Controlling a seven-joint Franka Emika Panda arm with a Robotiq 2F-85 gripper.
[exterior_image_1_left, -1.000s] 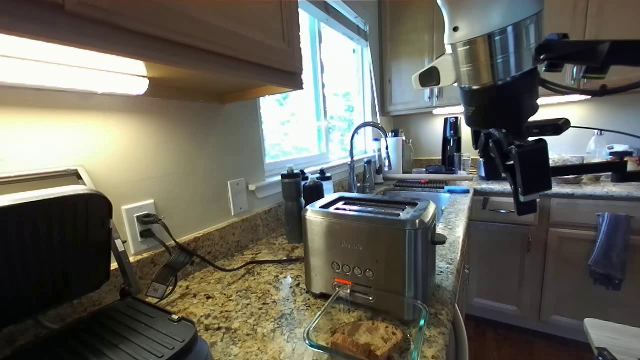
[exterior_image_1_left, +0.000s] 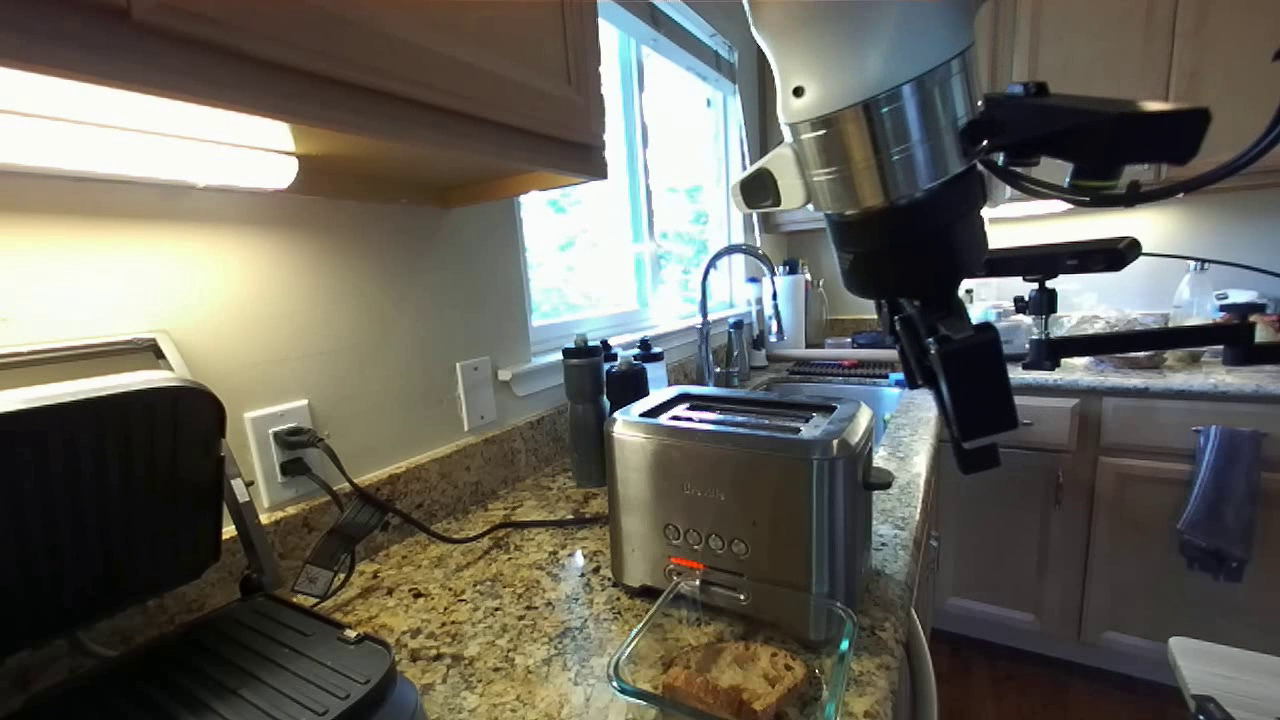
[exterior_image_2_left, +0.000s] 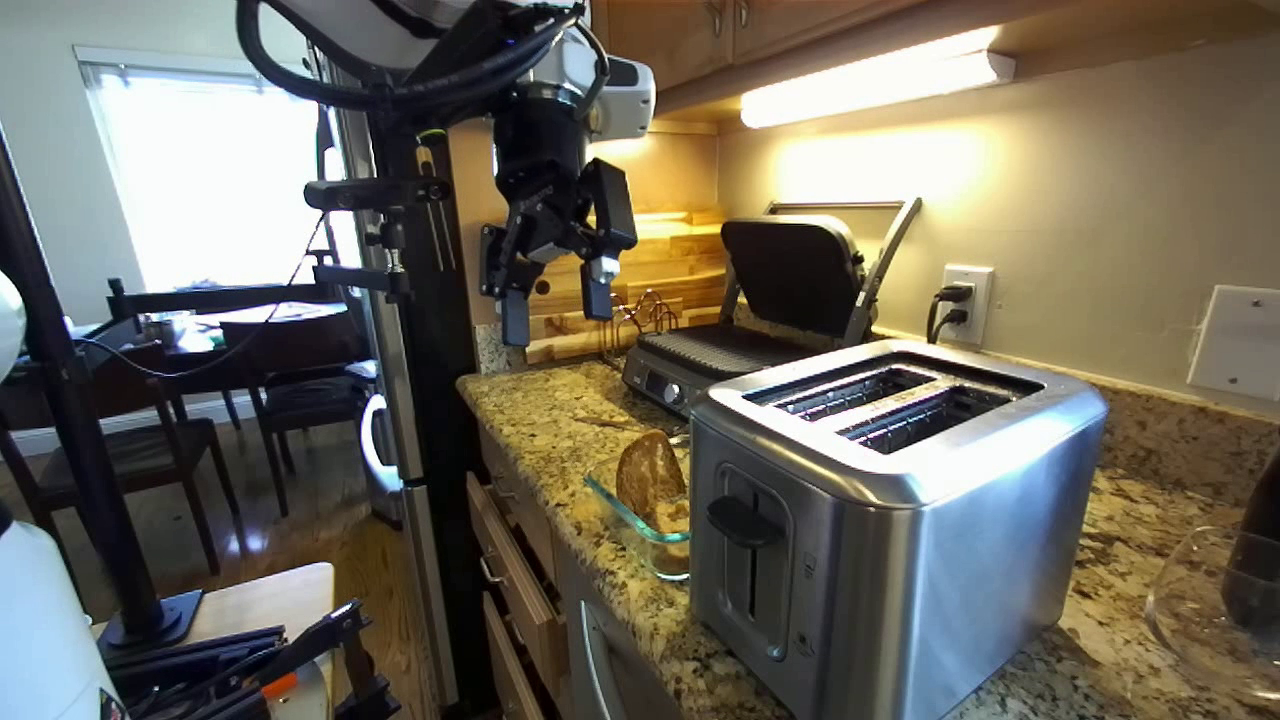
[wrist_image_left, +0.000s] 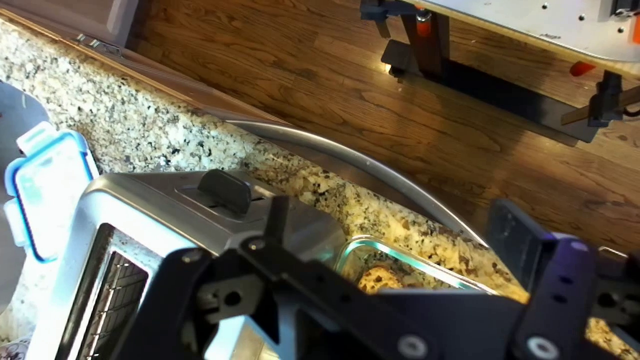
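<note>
My gripper (exterior_image_2_left: 555, 314) hangs in the air above the counter, its two fingers well apart and nothing between them. In exterior view 1 the fingers (exterior_image_1_left: 978, 402) are seen edge-on, right of the toaster (exterior_image_1_left: 738, 516) and about level with its top. The steel toaster's dark lever (exterior_image_2_left: 744, 522) sits high in its slot. Beside the toaster, a clear glass dish (exterior_image_1_left: 627, 654) holds bread (exterior_image_1_left: 738, 678); one slice (exterior_image_2_left: 651, 480) leans upright in exterior view 2. From the wrist, the dish's rim (wrist_image_left: 414, 261) shows between the fingers, with part of the bread (wrist_image_left: 379, 279) below it.
An open contact grill (exterior_image_2_left: 786, 282) stands farther along the counter by the wall. Bottles (exterior_image_1_left: 585, 414) and a wine glass (exterior_image_2_left: 1218, 612) are near the toaster. A blue-edged lid (wrist_image_left: 51, 192) lies by the sink. The counter's front edge drops to the floor.
In exterior view 1 the arm and gripper have moved left towards the toaster and a little lower. Toaster, dish and bread have not moved.
</note>
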